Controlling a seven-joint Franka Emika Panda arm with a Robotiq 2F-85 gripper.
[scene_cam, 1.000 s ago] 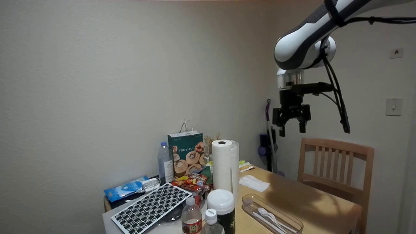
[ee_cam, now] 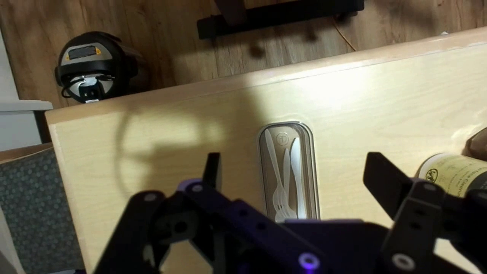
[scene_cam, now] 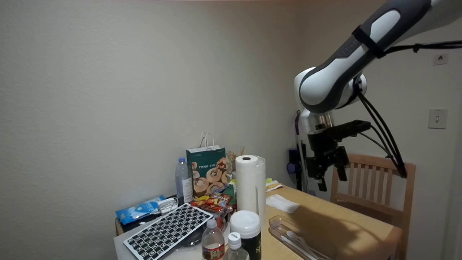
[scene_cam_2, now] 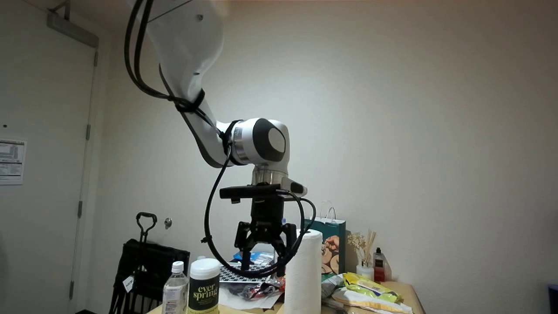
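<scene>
A clear oblong tray lies on the wooden table, holding a white plastic fork, a knife and a third utensil between them. Its near end is hidden behind my gripper in the wrist view. My gripper is open, its black fingers wide apart on either side of the tray as seen from above. Exterior view 1 shows the gripper pointing down, well above the table, with the tray lower and nearer the camera. Nothing shows between the fingers.
A paper towel roll, a white-lidded canister and bottles stand beside the tray. A folded white napkin lies behind it. A checkered board rests farther left. Bare tabletop extends toward the chair.
The arm has come down and the gripper sits much lower over the table, slightly tilted in exterior view 1. Its fingers are still apart. The tray has stayed in place.
</scene>
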